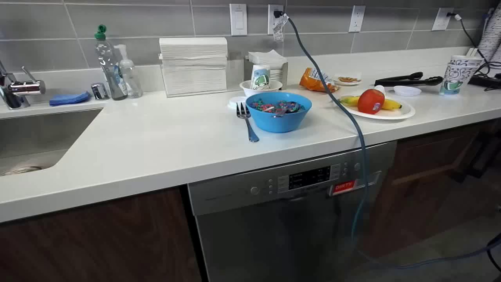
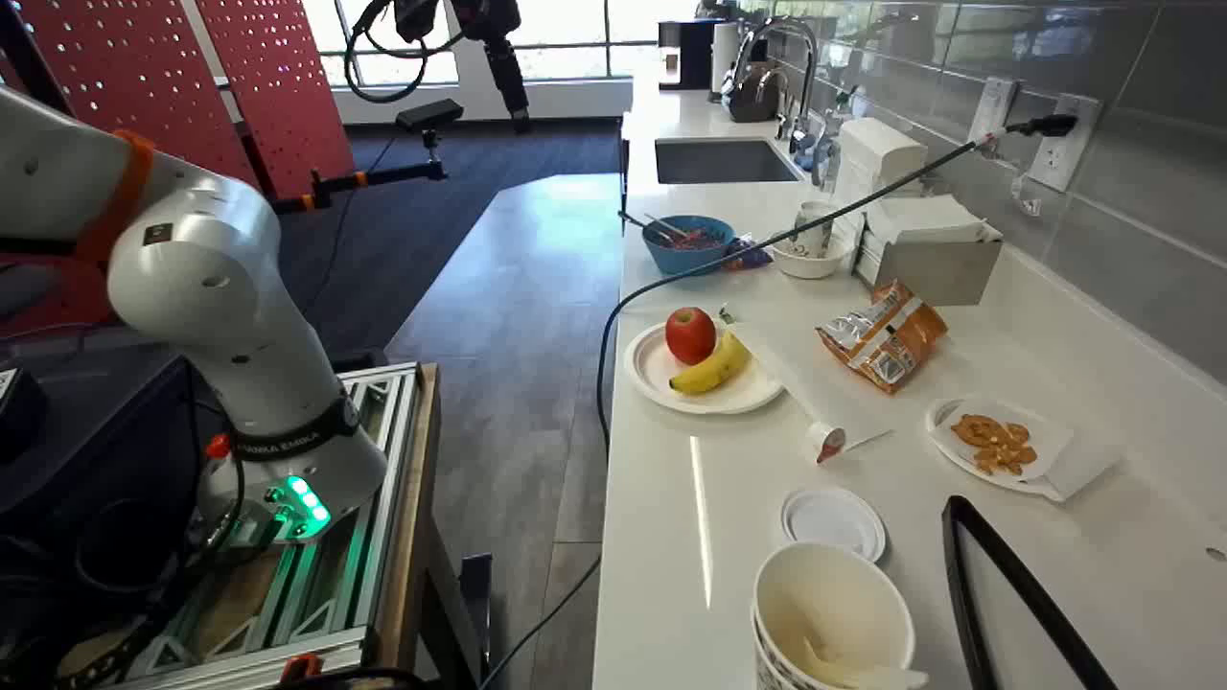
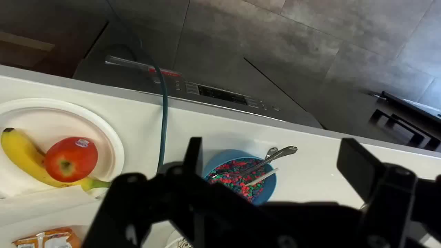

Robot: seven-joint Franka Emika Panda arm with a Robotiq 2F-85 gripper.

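Note:
Wide open, my gripper shows in the wrist view with nothing between its fingers. Below it on the counter, seen in the gap and nearer the left finger, is a blue bowl (image 3: 267,189) filled with small red, green and dark pieces. A metal utensil (image 3: 264,162) and a pale stick lean in the bowl. In exterior view 1 a fork (image 1: 249,123) lies beside the bowl. A white plate (image 2: 652,379) carries a red apple (image 2: 690,334) and a banana (image 2: 710,366). The gripper is out of exterior view 1; in exterior view 2 a dark arm end hangs at the top.
A dark cable (image 1: 331,96) runs from the wall outlet across the counter between bowl and plate. Behind stand a white bowl with a cup, paper towels (image 1: 193,65) and an orange snack bag (image 1: 317,80). Counter space left of the bowl, towards the sink (image 1: 44,136), is clear.

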